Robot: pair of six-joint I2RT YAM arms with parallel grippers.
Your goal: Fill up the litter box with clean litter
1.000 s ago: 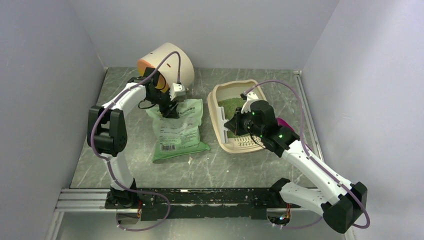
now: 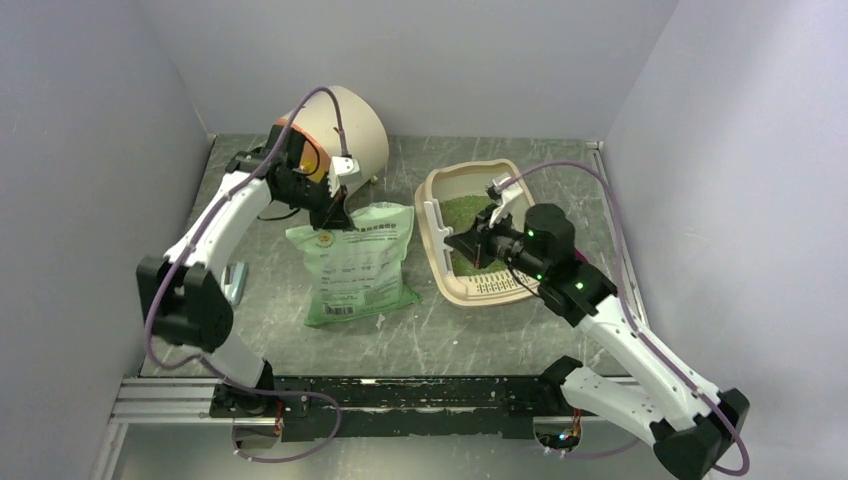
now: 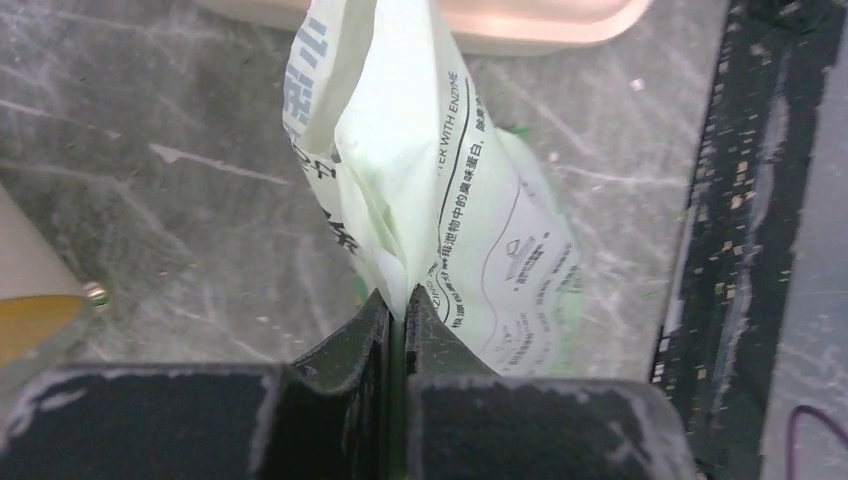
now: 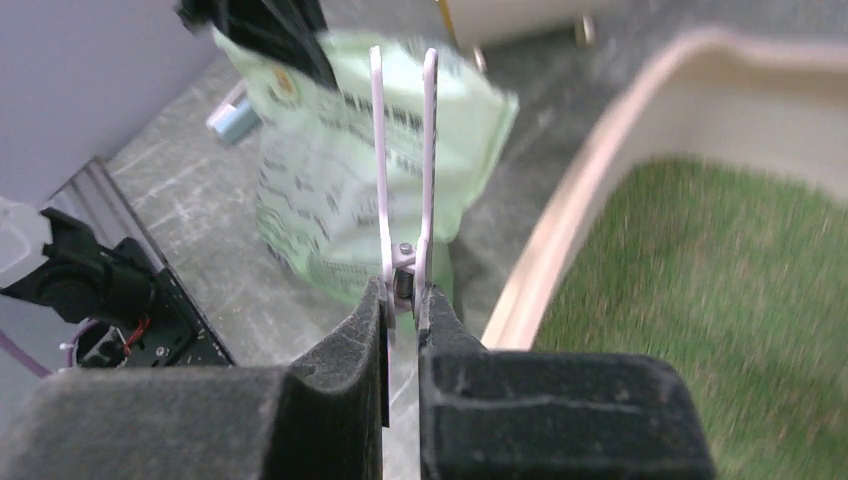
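Note:
A light green litter bag (image 2: 355,270) lies left of the litter box (image 2: 440,200), whose floor holds green litter (image 4: 700,280). My left gripper (image 2: 335,222) is shut on the bag's top edge; in the left wrist view the bag (image 3: 480,250) is pinched and bunched between its fingers. My right gripper (image 2: 462,245) is over the box's left rim, shut on a pale two-pronged tool (image 4: 383,170), seen upright between its fingertips in the right wrist view.
A cream cylindrical container (image 2: 355,130) with an orange opening stands at the back left. A grey-blue object (image 2: 235,283) lies left of the bag. A magenta item is partly behind my right arm. Bare floor is free at the front.
My left arm has swung leftward, and the bag's top-left corner has shifted left. The right arm has moved slightly right.

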